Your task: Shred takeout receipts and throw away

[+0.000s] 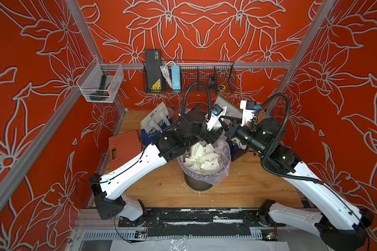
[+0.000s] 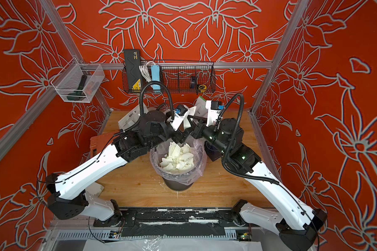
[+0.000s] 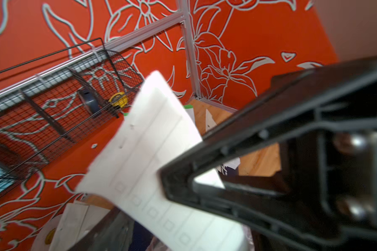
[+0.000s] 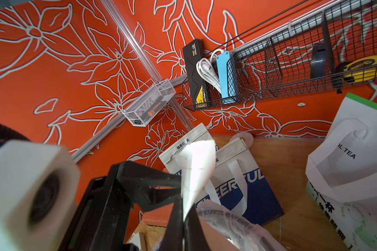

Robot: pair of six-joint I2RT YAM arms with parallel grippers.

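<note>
A white receipt strip [image 3: 150, 142] rises between the two arms, with printed lines and small boxes visible in the left wrist view. My right gripper is shut on its lower part; the paper stands curled above the fingers in the right wrist view. Close against that spot, my left gripper [image 2: 182, 136] is open, its finger beside the strip. Its grip area is partly hidden. Below both grippers stands a dark bin [image 1: 196, 182] with a clear liner [image 1: 225, 156], holding many torn white paper pieces [image 1: 203, 159].
Blue-and-white paper bags [image 4: 255, 192] stand behind the bin, with a white tea bag [image 4: 343, 154] to the right. An orange-red case [image 1: 124, 149] lies at left. A wire basket [image 1: 196, 77] hangs on the back wall. The front table is clear.
</note>
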